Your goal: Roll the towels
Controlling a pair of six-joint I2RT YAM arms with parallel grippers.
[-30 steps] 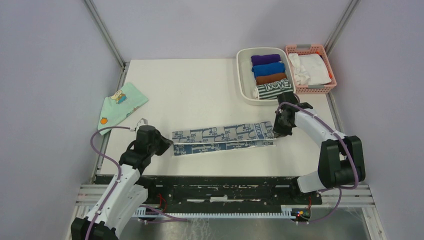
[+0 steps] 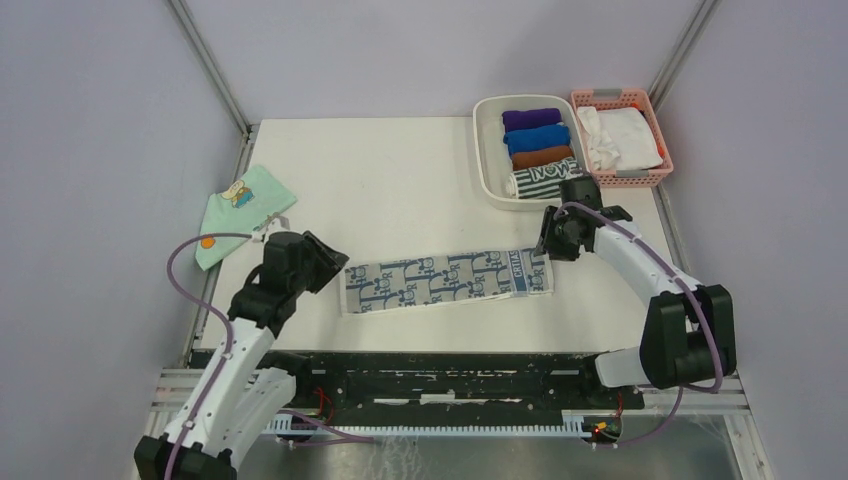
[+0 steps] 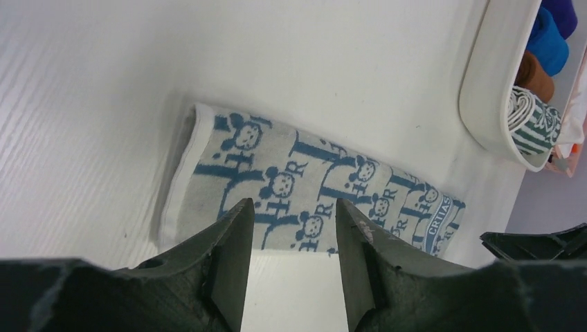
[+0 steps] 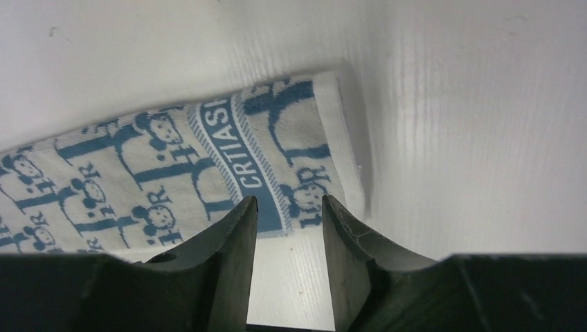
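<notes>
A grey and blue patterned towel [image 2: 440, 279] lies folded into a long strip across the front middle of the table. In the left wrist view its left end [image 3: 228, 159] shows a pale hem; the right wrist view shows the lettered band near the other end [image 4: 239, 159]. My left gripper [image 2: 340, 265] is at the towel's left end, raised above the table, its fingers [image 3: 232, 256] apart and nothing between them. Over the right end, my right gripper [image 2: 546, 240] also stands open, with bare space between its fingers.
A white bin [image 2: 487, 150] at the back right holds several rolled towels [image 2: 535, 138]. Beside it, a pink basket [image 2: 655, 140] contains white cloths. A green towel [image 2: 245, 210] lies at the table's left edge. The back middle of the table [image 2: 370, 180] is clear.
The towel's back flap, held up by both grippers earlier, now lies flat over the strip. Both grippers have let go and moved up toward the back edge of the towel.
</notes>
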